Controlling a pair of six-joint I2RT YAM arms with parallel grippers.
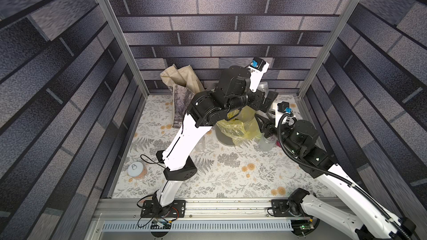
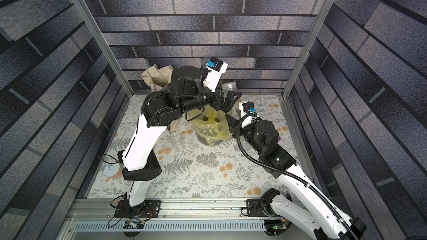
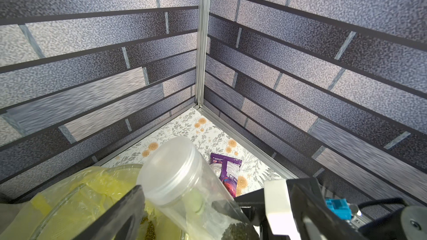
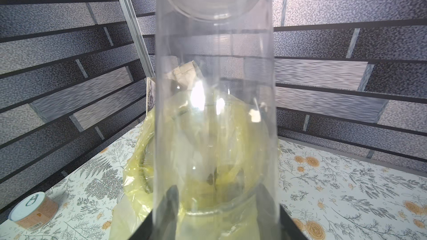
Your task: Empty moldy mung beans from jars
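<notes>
A clear jar [image 4: 213, 62] with a whitish lid [image 3: 166, 169] is held by my right gripper [image 2: 232, 122], shut on it; the fingers [image 4: 166, 209] show on either side of it. In the right wrist view the jar stands over the bin lined with a yellow bag [image 2: 206, 133]. Its lid end is by my left gripper [image 1: 265, 101], which is open, one finger [image 3: 122, 215] beside the lid. Grainy beans [image 3: 151, 231] lie in the bag. A dark grainy patch shows low at the jar; whether it is inside cannot be told.
Another clear jar [image 1: 266, 143] stands below the right arm. A clear jar [image 2: 177, 142] and a loose lid [image 2: 167, 147] are left of the bin. A can [image 1: 137, 169], a beige bag [image 1: 182, 77] and a purple packet [image 3: 226, 171] lie around. The front middle is clear.
</notes>
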